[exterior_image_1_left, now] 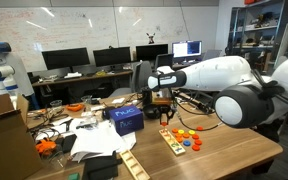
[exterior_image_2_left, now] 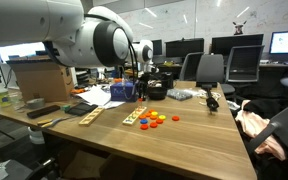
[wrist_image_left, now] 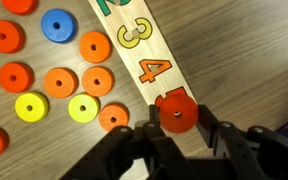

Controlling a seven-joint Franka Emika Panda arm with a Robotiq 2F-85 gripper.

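Note:
In the wrist view a red disc (wrist_image_left: 178,113) with a central hole sits between the fingertips of my gripper, which is shut on it. Below the disc is the end of a wooden number board (wrist_image_left: 135,34); a 3 and a 4 show, and the disc partly covers the last figure. Exterior view 1 has the gripper (exterior_image_1_left: 165,117) pointing down over the far end of the board (exterior_image_1_left: 172,142). Whether the disc touches the board cannot be told.
Loose discs, among them a blue disc (wrist_image_left: 58,25) and a yellow disc (wrist_image_left: 31,106), lie beside the board. A second board (exterior_image_1_left: 133,164), white papers (exterior_image_1_left: 94,140) and a blue box (exterior_image_1_left: 127,119) are on the table. Bare tabletop (exterior_image_2_left: 199,140) lies to the right in exterior view 2.

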